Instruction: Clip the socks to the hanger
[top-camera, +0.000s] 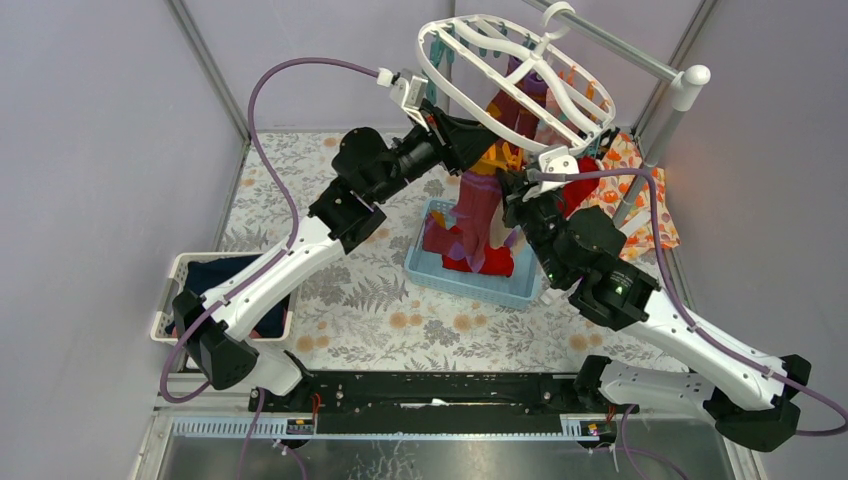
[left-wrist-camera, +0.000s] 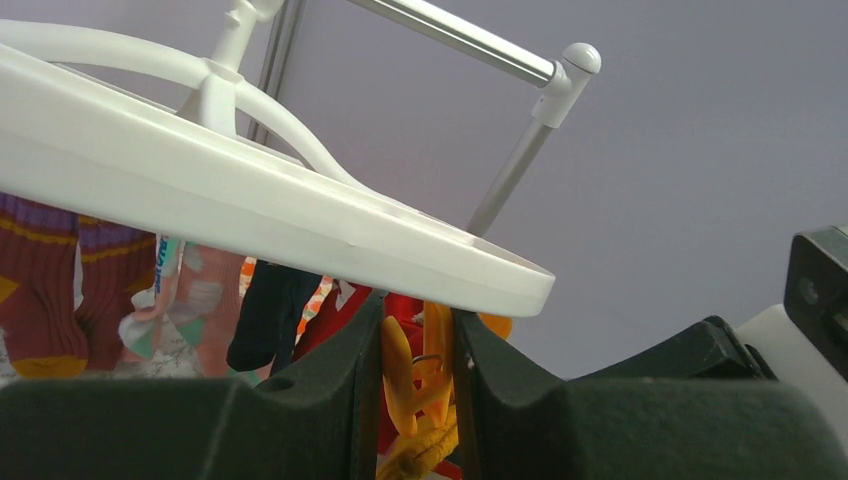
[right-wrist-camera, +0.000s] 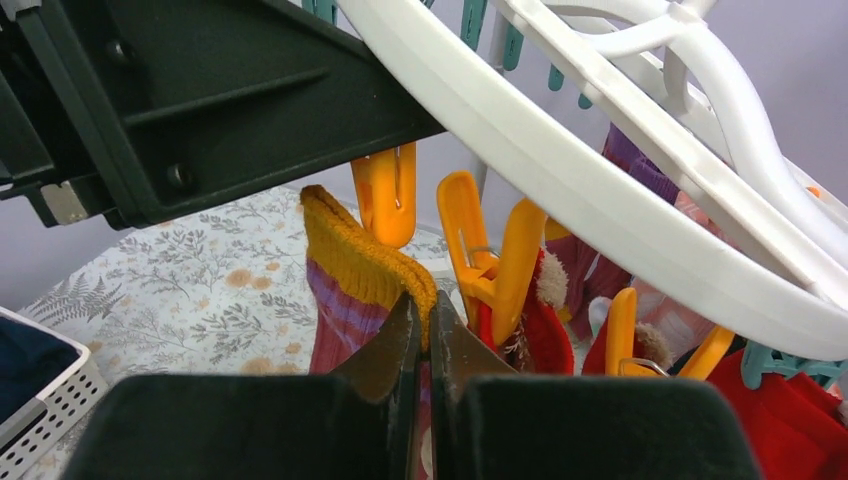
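Note:
The white oval hanger (top-camera: 482, 112) hangs at the top, with clips along its rim. Under the near rim, my left gripper has its fingers pressed on both sides of an orange clip (left-wrist-camera: 398, 375). In the right wrist view, that clip's legs (right-wrist-camera: 388, 195) show below the left gripper, close together. My right gripper is shut on the mustard cuff of a purple-and-maroon sock (right-wrist-camera: 345, 290). The cuff's upper edge stands beside and just under the clip. From above, the sock (top-camera: 478, 205) hangs down over the blue basket; whether its cuff touches the clip is unclear.
Other socks (left-wrist-camera: 40, 290) hang from the hanger. Another orange clip (right-wrist-camera: 490, 260) with red cloth behind it is close to my right gripper. The blue basket (top-camera: 470, 285) holds red cloth; a white basket (top-camera: 160, 325) with dark cloth stands at left.

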